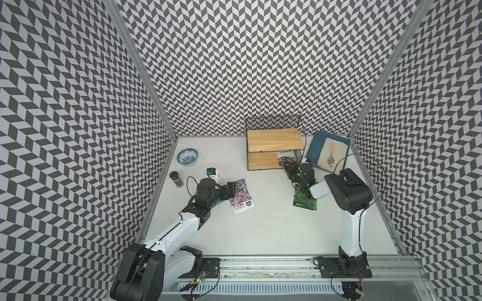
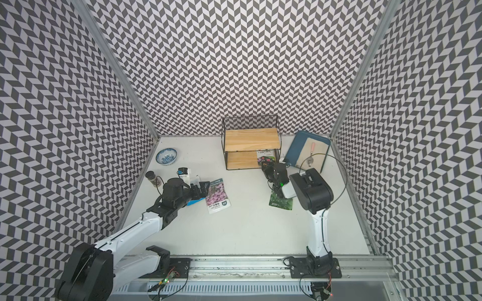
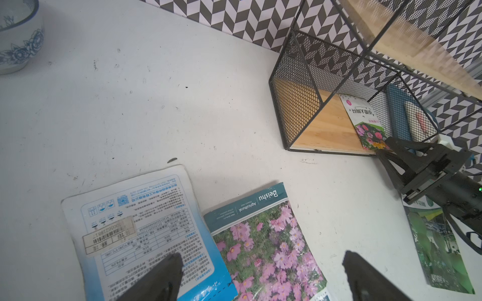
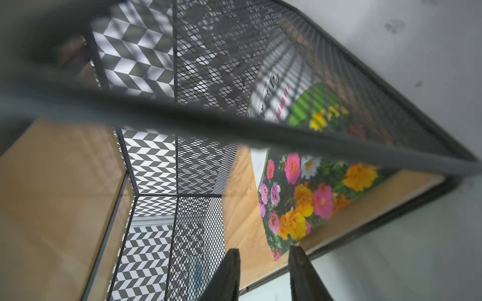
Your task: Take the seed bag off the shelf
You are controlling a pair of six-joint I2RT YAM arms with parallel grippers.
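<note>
A flowered seed bag [image 4: 313, 185] rests on the shelf's lower wooden board [image 4: 246, 220], seen through the shelf's dark side mesh in the right wrist view. Its lower corner points toward my right gripper, whose fingers are drawn close together with a narrow gap. Whether they pinch the bag's edge cannot be made out. The left wrist view has the right gripper at the bag [image 3: 369, 123], by the front edge of the shelf [image 3: 331, 150]. My left gripper stands open above a pink-flowered packet [image 3: 273, 248], its blurred fingers wide apart.
A blue-and-white packet [image 3: 150, 235] lies left of the pink one. Under the right arm is a green packet [image 1: 305, 201]. A blue tray [image 1: 317, 145] with a trowel sits right of the shelf; a bowl [image 1: 187, 157] and jar [image 1: 175, 178] stand left. The central front table is clear.
</note>
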